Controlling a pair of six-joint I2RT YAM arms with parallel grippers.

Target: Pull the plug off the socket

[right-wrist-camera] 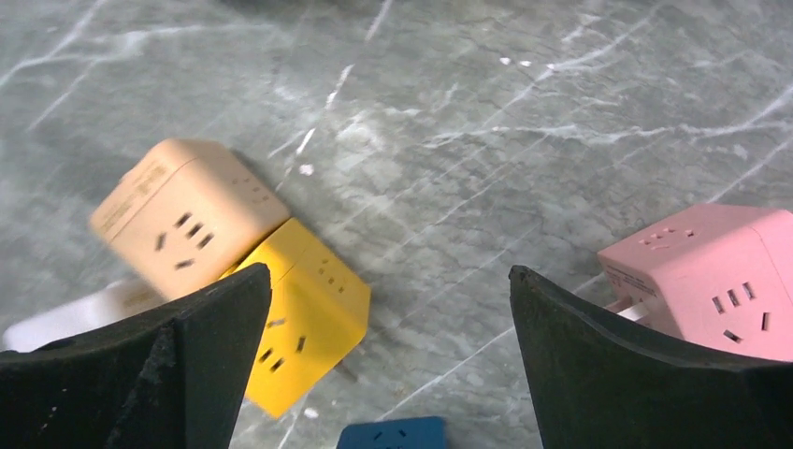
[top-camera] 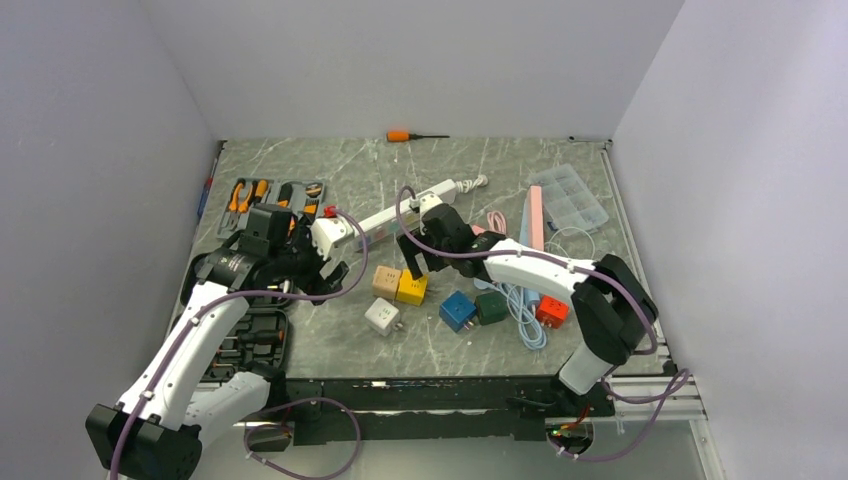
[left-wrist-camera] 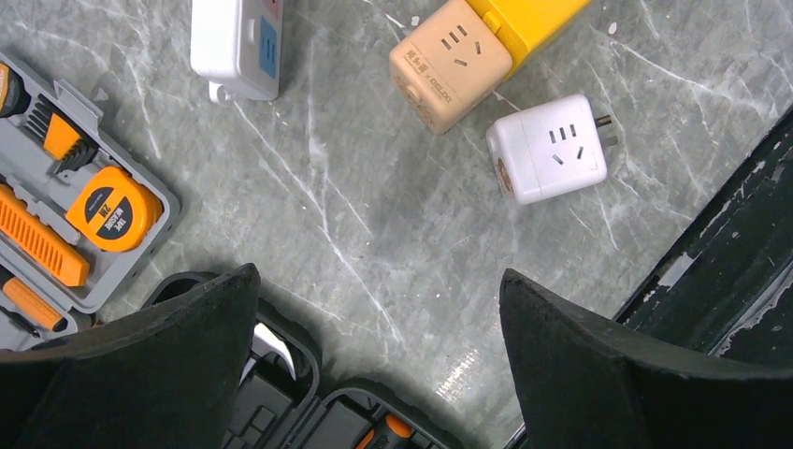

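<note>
A long white socket strip [top-camera: 375, 228] lies slantwise across the middle of the table; the right arm covers part of it. Yellow [right-wrist-camera: 313, 313] and tan [right-wrist-camera: 192, 215] cube plugs sit side by side in front of it. A white cube plug [left-wrist-camera: 549, 150] lies apart with its prongs bare. A pink cube plug [right-wrist-camera: 715, 276] shows at the right of the right wrist view. My right gripper stands open above the table between the yellow and pink plugs, nothing between its fingers. My left gripper, open and empty, hovers over bare tabletop left of the tan plug.
Blue [top-camera: 457, 311], dark green [top-camera: 491, 307] and red [top-camera: 551, 311] cube plugs lie at the right, near coiled light-blue cable [top-camera: 530, 325]. Tool cases [left-wrist-camera: 154, 201] fill the left side. A clear organizer box [top-camera: 568, 197] stands at the back right.
</note>
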